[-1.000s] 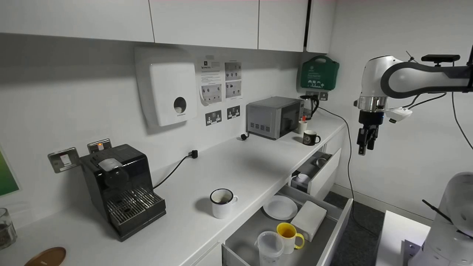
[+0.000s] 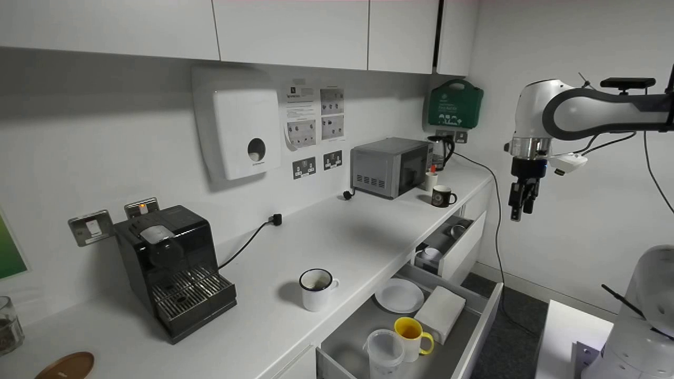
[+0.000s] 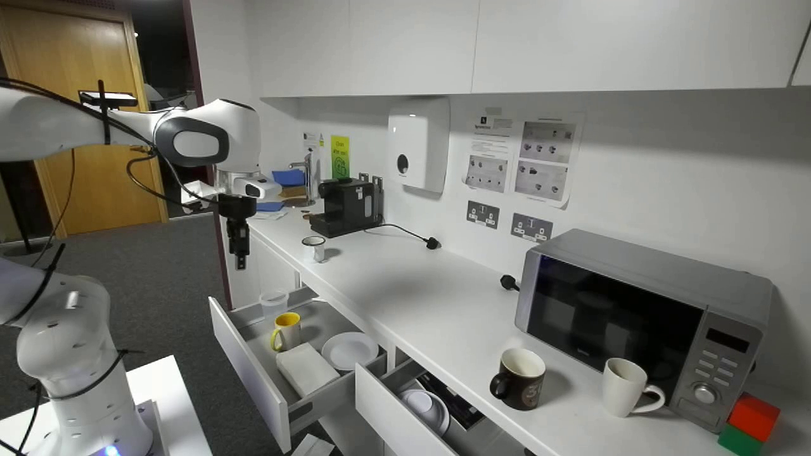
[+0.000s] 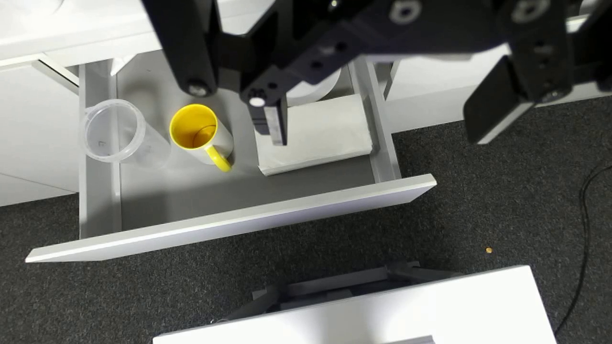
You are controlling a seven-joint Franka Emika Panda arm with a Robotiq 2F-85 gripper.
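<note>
My gripper point(image 2: 523, 213) is open and hangs in the air in front of the counter, with nothing between its fingers. In the wrist view its fingers point(image 4: 274, 120) reach over the open drawer point(image 4: 189, 198) and the floor beyond. Inside that drawer stand a white mug with a yellow inside and handle point(image 4: 202, 132) and a clear plastic container point(image 4: 117, 134). A white box point(image 4: 327, 134) and a white plate point(image 2: 399, 296) share the drawer. On the counter a white enamel mug with a dark rim point(image 2: 316, 290) stands upright near the front edge.
A coffee machine point(image 2: 177, 271) and a microwave point(image 3: 608, 304) stand against the wall. Near the microwave are a black mug point(image 3: 519, 379), a white mug point(image 3: 623, 387) and red and green blocks point(image 3: 753, 418). A second drawer point(image 2: 464, 246) is open. The middle counter holds the white enamel mug.
</note>
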